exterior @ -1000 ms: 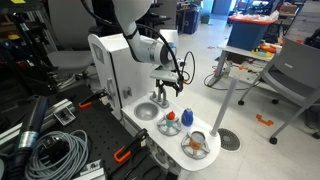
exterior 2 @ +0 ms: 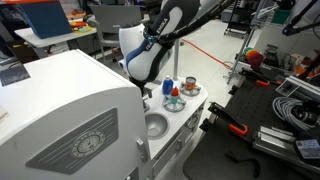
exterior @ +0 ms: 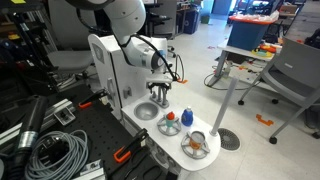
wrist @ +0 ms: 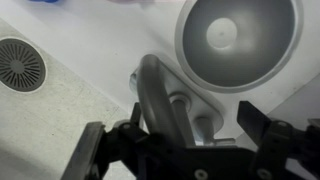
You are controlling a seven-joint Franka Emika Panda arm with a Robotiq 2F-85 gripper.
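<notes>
In the wrist view my gripper stands open, its dark fingers (wrist: 88, 145) spread wide to either side of a grey toy faucet (wrist: 155, 95). The curved spout rises from its base beside the round grey sink basin (wrist: 222, 38). Whether a finger touches the faucet cannot be told. From outside, the gripper (exterior: 160, 92) is low over the back of the white toy kitchen counter, just behind the basin (exterior: 147, 111). The second exterior view has the basin (exterior 2: 157, 125) in front of the arm, with the fingertips hard to make out.
On the counter stand a blue object (exterior: 187, 117), a red-topped item (exterior: 170, 116) on one burner and a metal pot (exterior: 197, 137) on the other. A tall white panel (exterior 2: 85, 125) flanks the sink. A black table (exterior: 85, 130) holds coiled cable and clamps.
My arm has shifted left in exterior view 1, and the gripper has come down toward the counter behind the basin. The objects on the counter stay where they were.
</notes>
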